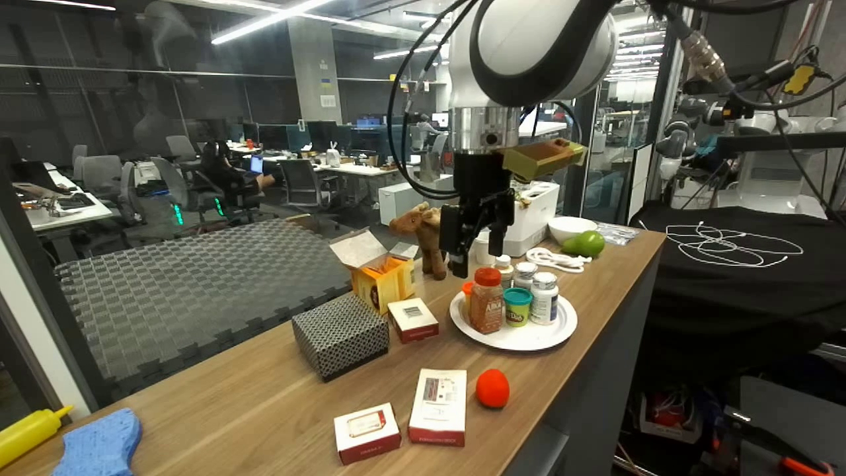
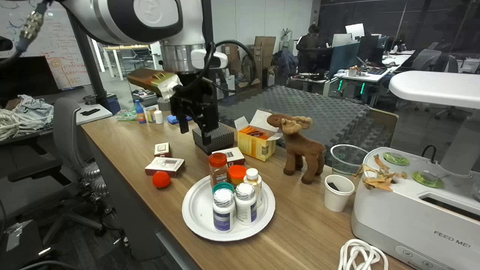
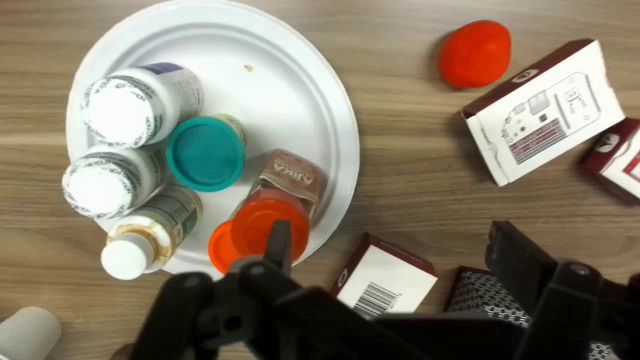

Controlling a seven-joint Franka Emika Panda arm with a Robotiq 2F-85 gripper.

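My gripper is open, with its fingers wide apart and nothing between them. In exterior view 1 the gripper (image 1: 476, 252) hangs in the air above the plate's back left side. The white plate (image 2: 195, 204) holds several containers in a cluster. Among them are a spice jar with a red lid (image 1: 486, 305), a teal-lidded tub (image 3: 205, 154), an orange-lidded tub (image 2: 237, 173), two white pill bottles (image 3: 123, 114) and a smaller white-capped bottle (image 3: 159, 225). In the wrist view, one fingertip overlaps the spice jar's lid; the orange-lidded tub is mostly hidden beneath that lid.
Near the plate lie a red ball (image 1: 492, 389), several white-and-red boxes (image 1: 438, 406) and a dark patterned box (image 1: 341, 334). An open yellow carton (image 2: 256, 144) and a toy moose (image 2: 300, 146) stand behind. A paper cup (image 2: 338, 192) is by the white appliance (image 2: 405, 216).
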